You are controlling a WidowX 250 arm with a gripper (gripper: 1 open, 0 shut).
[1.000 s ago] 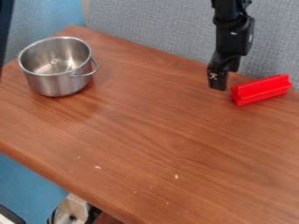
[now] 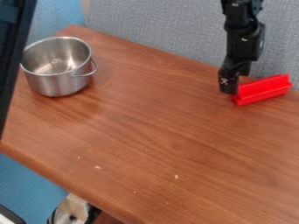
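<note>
My black gripper (image 2: 229, 82) hangs at the upper right, its fingers low at the left end of a red elongated object (image 2: 263, 88) that lies on the wooden table. The fingertips are dark and small in this view, and whether they touch the red object is unclear. At the upper left a steel pot (image 2: 56, 68) with side handles stands on the table and looks empty.
The wooden table (image 2: 152, 149) is clear across its middle and front. A grey padded wall (image 2: 152, 26) runs along the back. A dark vertical shape cuts across the left edge of the view.
My gripper has moved to the right and slightly down, closer to the red object. The red object and the pot look unmoved.
</note>
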